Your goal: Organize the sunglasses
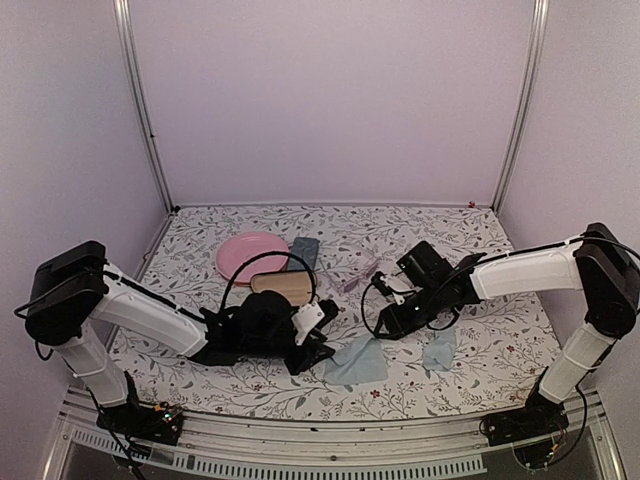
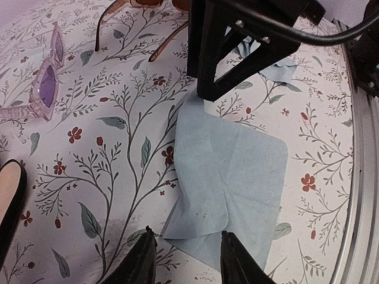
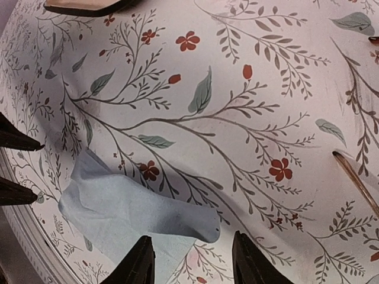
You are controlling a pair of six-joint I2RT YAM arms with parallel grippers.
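A pale blue cloth (image 1: 357,363), partly folded over, lies near the table's front edge. To its left my left gripper (image 1: 312,362) is low over the table; in the left wrist view its fingers (image 2: 145,260) stand apart, just short of the cloth's near corner. My right gripper (image 1: 381,332) is at the cloth's far end, and in the right wrist view its parted fingers (image 3: 142,260) flank a raised end of the cloth (image 3: 204,223). Pink sunglasses (image 2: 42,89) with purple lenses lie farther back. Brown sunglasses (image 2: 106,16) are partly hidden by the right gripper.
An open tan glasses case (image 1: 285,285) lies behind the left arm, with a dark blue-grey cloth (image 1: 303,252) and a pink plate (image 1: 250,250) beyond. Another pale blue cloth (image 1: 440,350) lies to the right. The back right of the table is clear.
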